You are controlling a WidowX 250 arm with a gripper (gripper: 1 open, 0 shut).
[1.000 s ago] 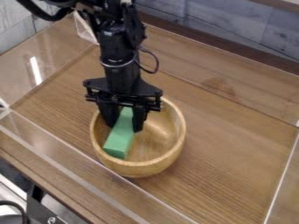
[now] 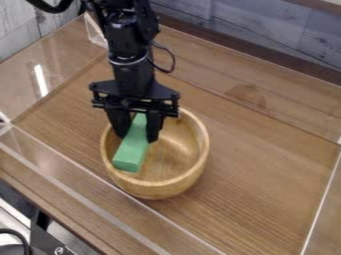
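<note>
My black gripper point(image 2: 136, 122) reaches down into the back left of a tan round bowl point(image 2: 180, 157). A green block point(image 2: 131, 151) stands tilted in the bowl, its upper end between my fingers, which look shut on it; the exact contact is partly hidden by the gripper body.
The bowl sits on a wooden table point(image 2: 253, 189) with free room to the right and behind. A pale wall or edge runs along the back left, and dark cables lie at the lower left corner.
The gripper, green block and bowl have shifted only slightly, a little up and left in the view.
</note>
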